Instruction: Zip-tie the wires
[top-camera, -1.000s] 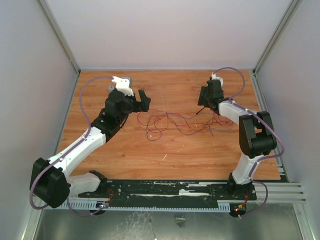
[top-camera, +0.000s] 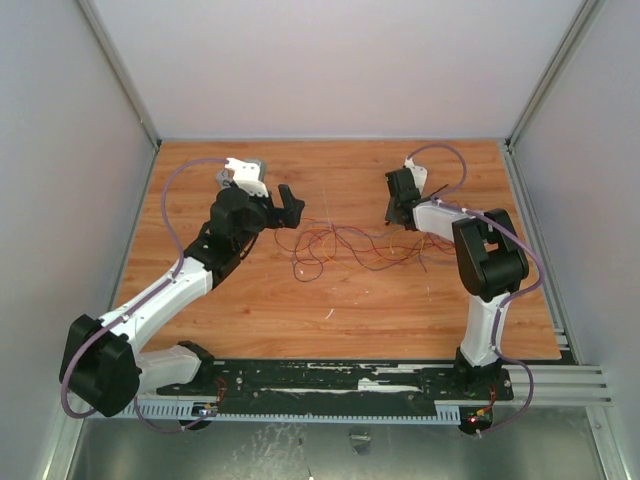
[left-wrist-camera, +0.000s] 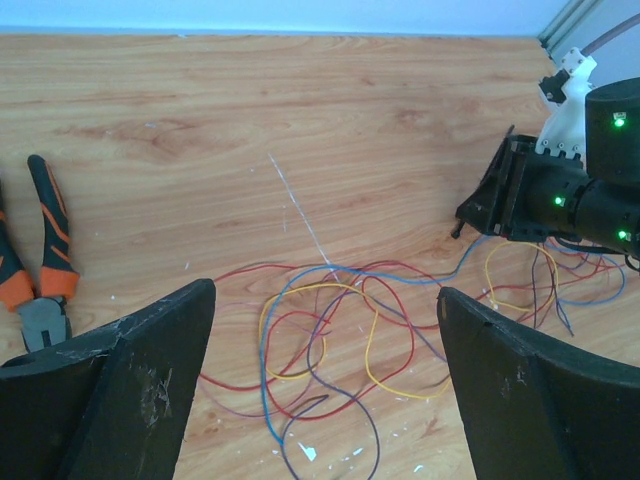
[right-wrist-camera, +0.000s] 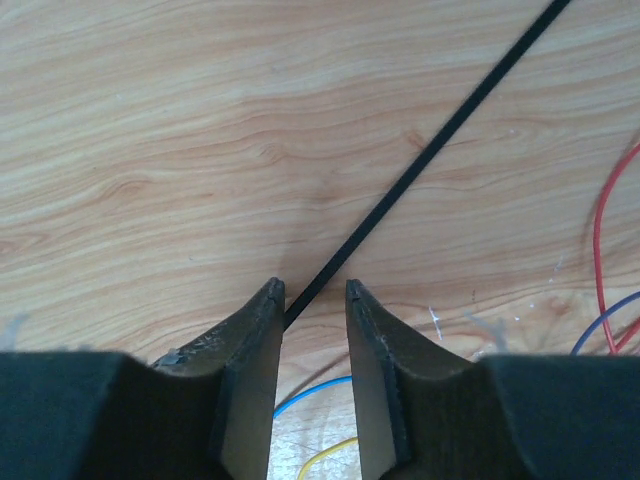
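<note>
Loose red, blue, yellow and purple wires lie in loops across the middle of the wooden table. My left gripper is open above their left part; in the left wrist view its fingers stand wide apart with nothing between them. A black zip tie lies slantwise in the right wrist view. Around its lower end is my right gripper, its fingertips parted by a narrow gap; the tie runs close to the left finger. A thin white strip, perhaps another tie, lies behind the wires.
A tool with black and orange handles lies at the back left. The table's front half is bare apart from a small white scrap. Side walls bound the table left and right.
My right gripper has moved left and slightly towards the front, down over the black tie. My left arm has hardly moved, and the wires lie as before.
</note>
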